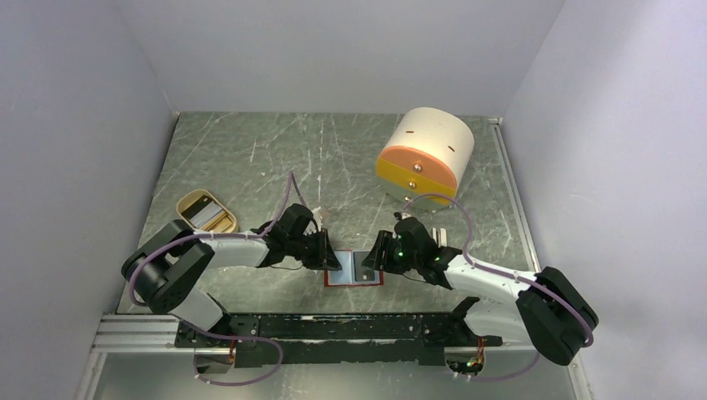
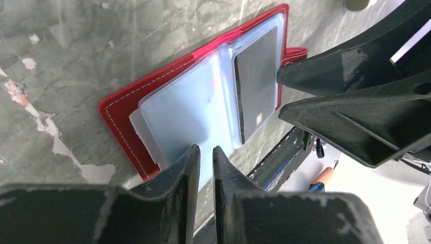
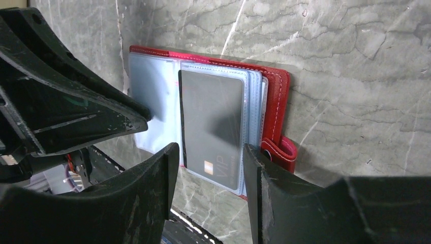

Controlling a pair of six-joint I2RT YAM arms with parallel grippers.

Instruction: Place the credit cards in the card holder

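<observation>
The red card holder lies spread open on the table, its red border around clear sleeves. A dark grey VIP card sits in the sleeve of its right half. My left gripper is low over the left half, its fingers a narrow gap apart. White sleeve shows through that gap, and whether the fingers pinch it cannot be made out. My right gripper stands open over the right half, one finger above the dark card and the other near the sleeve's outer edge.
A tan tray holding several cards stands on the left of the table. At the back right is a white drum-shaped box with an orange and yellow front. The table's back middle is clear. Both grippers are close together over the holder.
</observation>
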